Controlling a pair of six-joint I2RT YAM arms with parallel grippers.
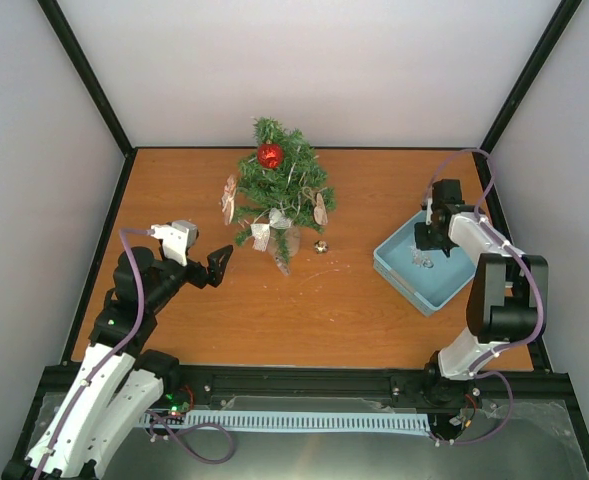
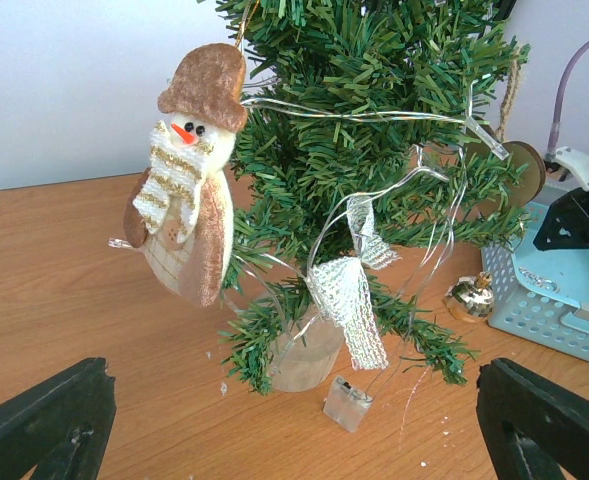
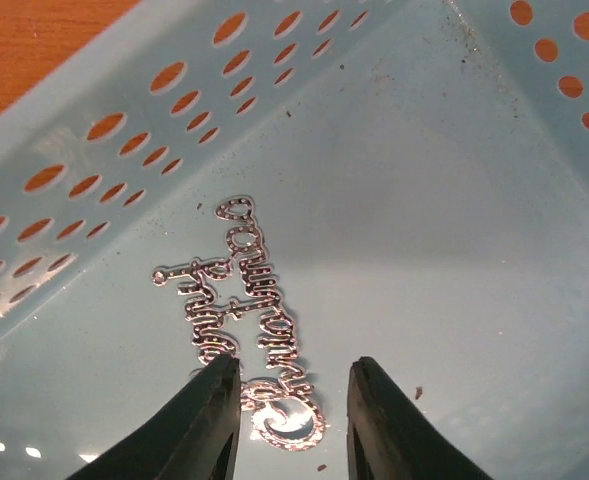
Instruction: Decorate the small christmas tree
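The small green tree (image 1: 280,180) stands mid-table with a red bauble (image 1: 270,155), a snowman ornament (image 2: 184,200), white bows and wire lights. My left gripper (image 1: 216,270) is open, left of the tree, nothing between its fingers. My right gripper hangs over the blue basket (image 1: 424,300), its fingers apart. Beneath it a shiny silver lettering ornament (image 3: 279,330) lies on the basket floor, seen between and beyond the fingertips; none of it appears held.
A small shiny bell-like ornament (image 2: 470,298) lies on the table between tree and basket. The table (image 1: 324,320) has a small clear box just in front of the tree and is empty at the left back.
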